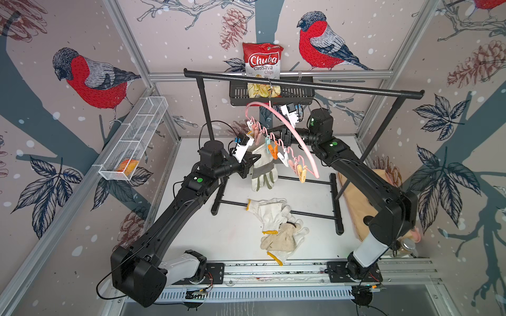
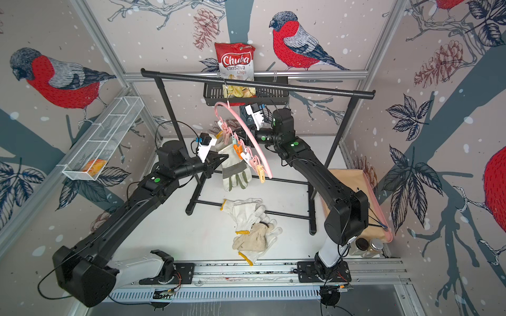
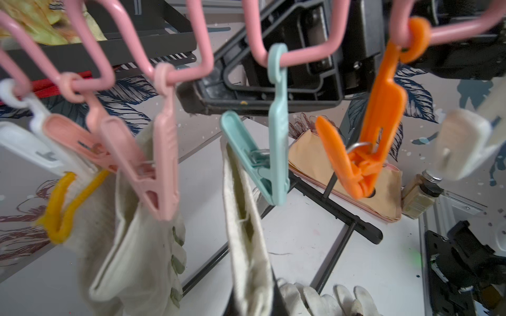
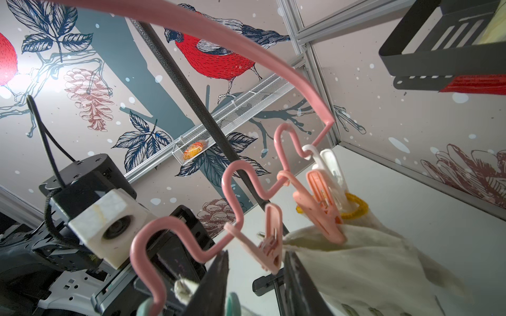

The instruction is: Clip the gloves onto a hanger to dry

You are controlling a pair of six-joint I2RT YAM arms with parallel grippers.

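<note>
A pink hanger (image 1: 300,138) with coloured clips hangs on the black bar. In the left wrist view gloves (image 3: 126,237) hang under pink and white clips at left; my left gripper, shut and mostly hidden at the bottom, has thin glove fabric (image 3: 242,231) rising between its fingers, below the teal clip (image 3: 277,131). My right gripper is part open behind the hanger, just below a small pink clip (image 4: 271,237). More gloves (image 1: 284,239) lie on the white floor.
The black rack (image 1: 333,205) stands over the floor. A dark shelf (image 1: 237,94) with chips is behind, a wire basket (image 1: 113,152) at left, a tan tray (image 2: 337,187) at right.
</note>
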